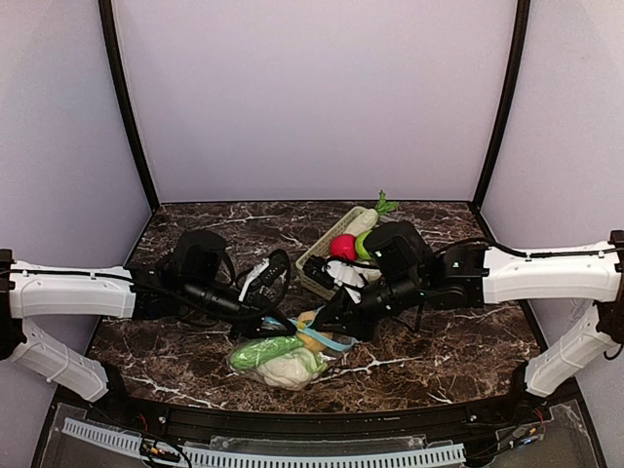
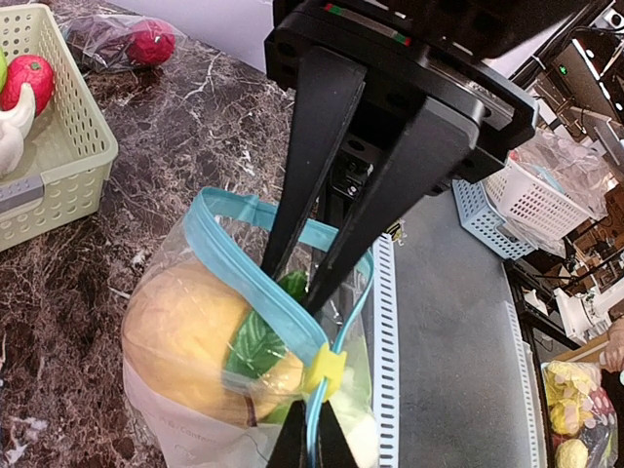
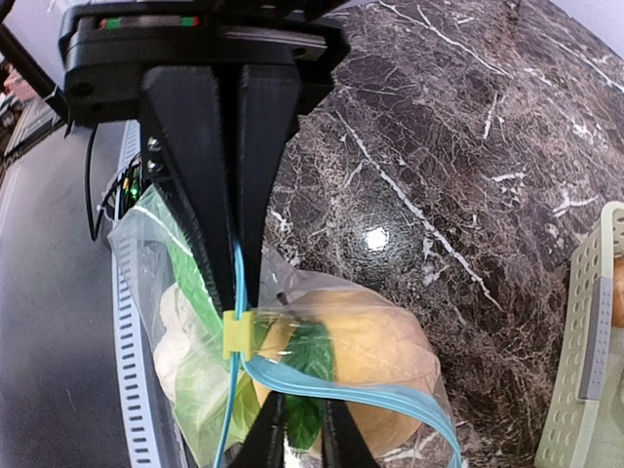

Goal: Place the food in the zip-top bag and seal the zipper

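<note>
The clear zip top bag [image 1: 268, 369] holds green leafy food, a white cauliflower [image 1: 291, 369] and a tan round food [image 2: 185, 331]. Its blue zipper strip [image 2: 244, 273] stands apart in a loop in the left wrist view, with the yellow slider [image 2: 326, 370] at the near end. My left gripper is shut on the strip beside the slider, as the right wrist view shows. Above the bag's mouth, my right gripper is part open. Its fingertips reach down behind the near strip, close to the slider, with no strip seen gripped between them.
A cream basket [image 1: 331, 226] with a red and a green food and a white radish stands behind the grippers. Another bagged red item [image 2: 151, 43] lies farther off. Both arms crowd closely over the bag; the marble table is clear at either side.
</note>
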